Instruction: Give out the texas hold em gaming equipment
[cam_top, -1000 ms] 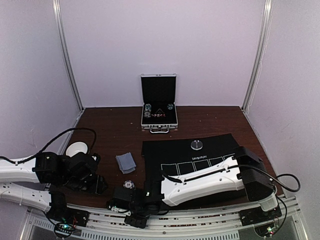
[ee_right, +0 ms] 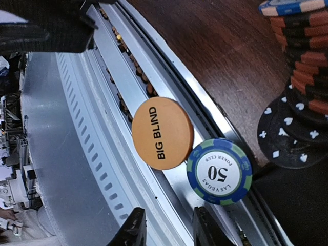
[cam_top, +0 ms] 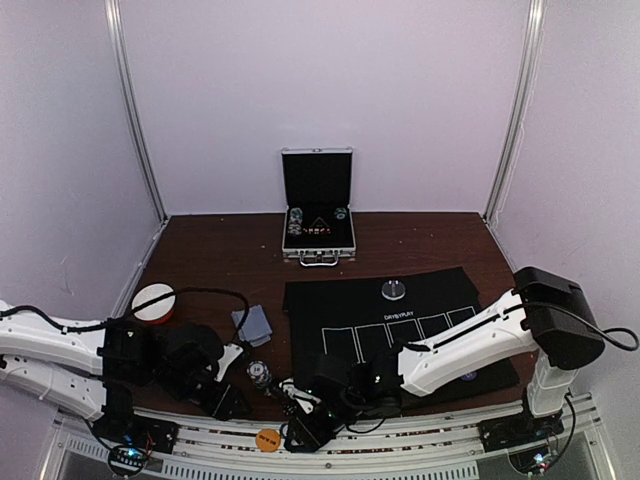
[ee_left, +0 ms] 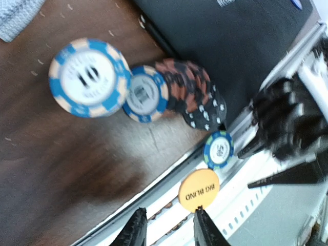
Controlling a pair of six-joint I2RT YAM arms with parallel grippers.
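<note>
An orange BIG BLIND disc (cam_top: 267,440) lies flat on the metal rail at the table's front edge. Touching or nearly touching it is a blue-green 50 chip (ee_right: 219,171), on the same rail. Behind them, stacked chips topped by a blue 10 chip (ee_left: 88,78) stand on the wood beside red and black chips (ee_left: 182,86). My left gripper is part open near the disc, its fingers empty. On the other side, my right gripper is likewise part open, the two chips ahead of its empty fingers.
A black mat (cam_top: 355,300) with card outlines covers the right side, a clear round piece (cam_top: 393,290) on it. The open case (cam_top: 318,245) sits at the back. Left lie a grey cloth (cam_top: 254,326) and a white-topped round container (cam_top: 153,302). Back-left wood is clear.
My right arm has moved to the right, uncovering the orange disc on the rail. My left gripper has come right and toward the front edge.
</note>
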